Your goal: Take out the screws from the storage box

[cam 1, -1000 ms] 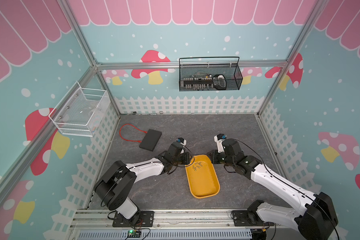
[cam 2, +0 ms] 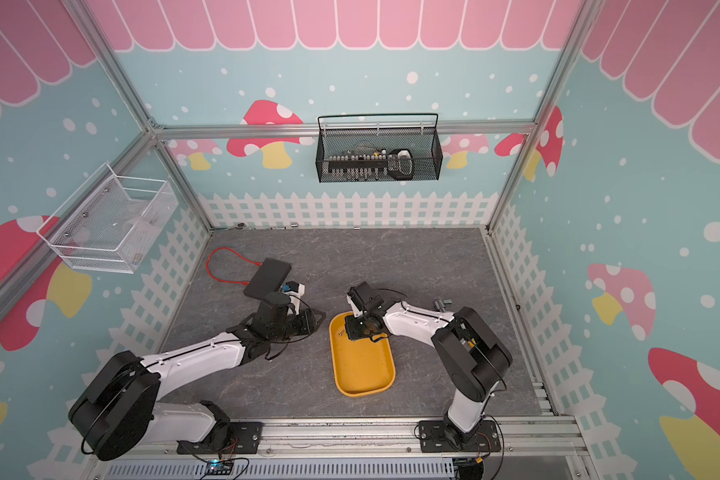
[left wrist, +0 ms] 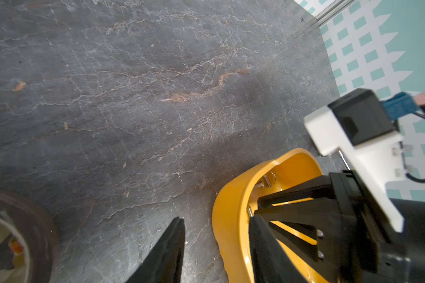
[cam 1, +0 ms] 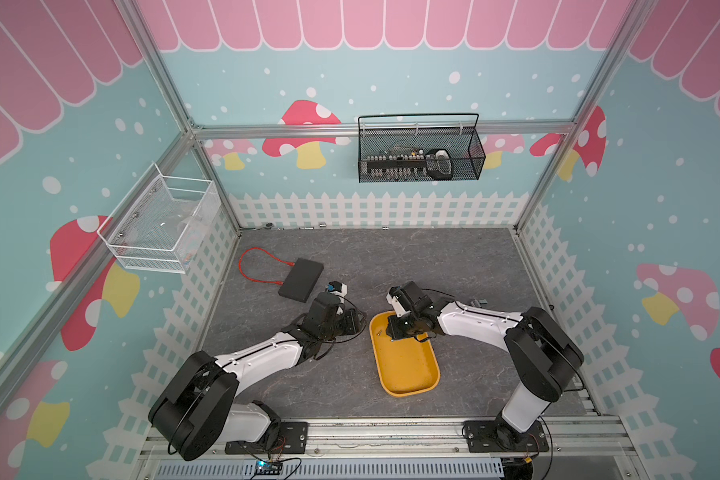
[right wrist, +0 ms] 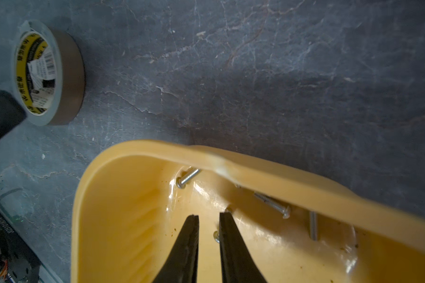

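The storage box is a yellow tray (cam 1: 405,390) on the grey table. Several silver screws (right wrist: 271,203) lie at its far end, one screw (right wrist: 188,177) near the corner. My right gripper is over this end, its fingers close together and shut; a screw head (right wrist: 216,236) shows behind the gap, and I see nothing held. Left of the tray, outside its wall, my left gripper is partly open and empty, above bare table. In the top left view the right hand hides most of the screws.
A tape roll (right wrist: 68,77) stands beside the tray, close to my left gripper. Farther left lies a black flat case (cam 1: 301,279) with a red cord (cam 1: 252,249). A small grey object (cam 2: 441,305) sits behind the right arm. The back right of the table is clear.
My right gripper has moved left, from the tray's right edge to over its far end. The left gripper has drawn back left from the tray's rim. The tray has stayed put.
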